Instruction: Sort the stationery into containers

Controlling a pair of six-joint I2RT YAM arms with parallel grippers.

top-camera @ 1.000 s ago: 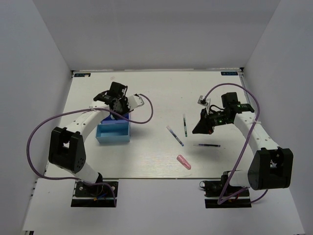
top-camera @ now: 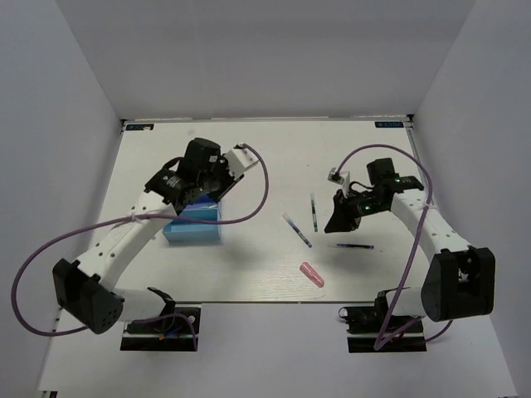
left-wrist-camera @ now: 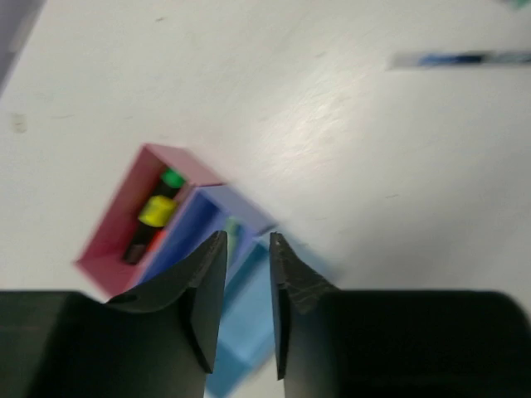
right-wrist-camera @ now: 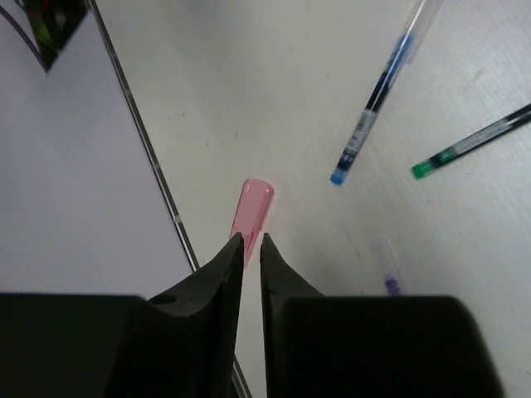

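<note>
Above the right side of the boxes, my left gripper (top-camera: 222, 194) is slightly open, its gap empty. The pink box (left-wrist-camera: 158, 215) holds dark stationery with yellow and green parts. A light green item (left-wrist-camera: 231, 232) lies in the purple-blue box (left-wrist-camera: 197, 224); the light blue box (top-camera: 192, 234) shows empty. Over the table at right, my right gripper (top-camera: 334, 225) has its fingers close together, with nothing visible between them. A blue pen (top-camera: 297, 230), a green pen (top-camera: 314, 213), a dark pen (top-camera: 353, 245) and a pink block-like item (right-wrist-camera: 250, 207) lie loose.
The left arm hides much of the boxes in the top view. Bare table (top-camera: 257, 261) separates the boxes from the loose items. The table's front edge (top-camera: 265, 302) runs just beyond the pink item.
My left gripper has moved a little to the right, and its arm looks larger, as if raised. The right arm has shifted slightly left. The loose items have stayed put.
</note>
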